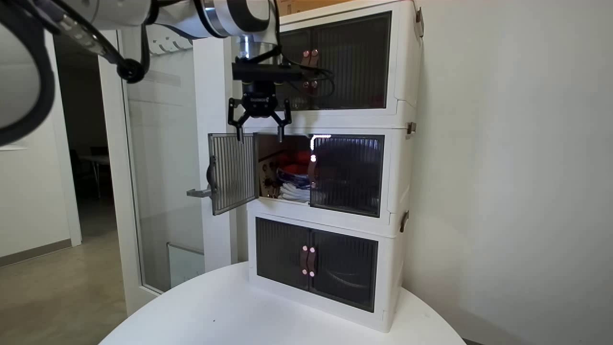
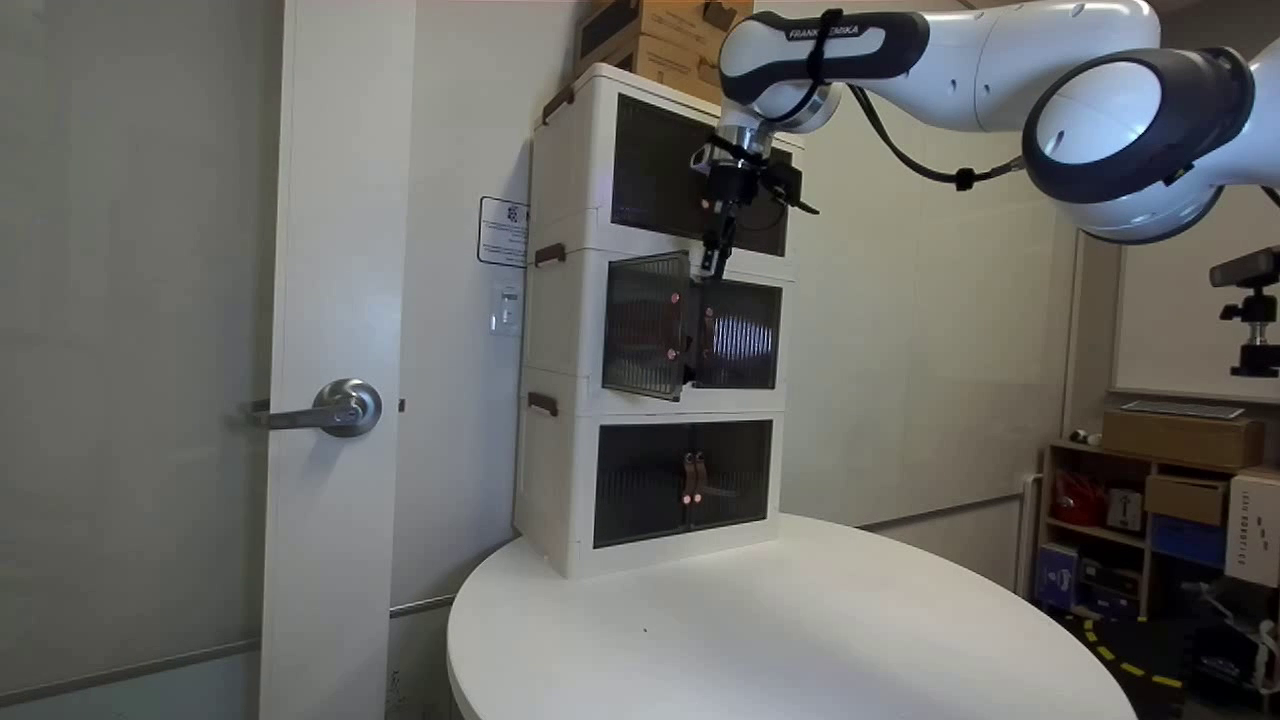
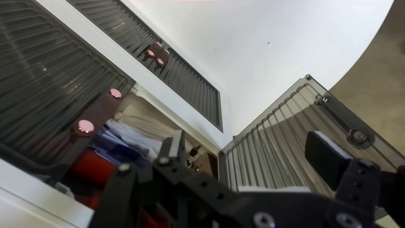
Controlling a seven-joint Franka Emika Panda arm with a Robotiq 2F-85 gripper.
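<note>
In exterior view 1 my gripper points down, its fingers spread wide with nothing between them. It hangs by the top of the middle compartment, near the swung-out left door. That ribbed door stands ajar from the white cabinet, while the middle right door is closed. Folded white cloth and blue and red items lie inside the opening. From the wrist view, the open door shows between and beyond my fingers, and a blue plaid cloth lies in the compartment at left.
The upper doors and lower doors of the cabinet are closed. Below, the round white table is bare in front of the cabinet. Cardboard boxes sit on top of it.
</note>
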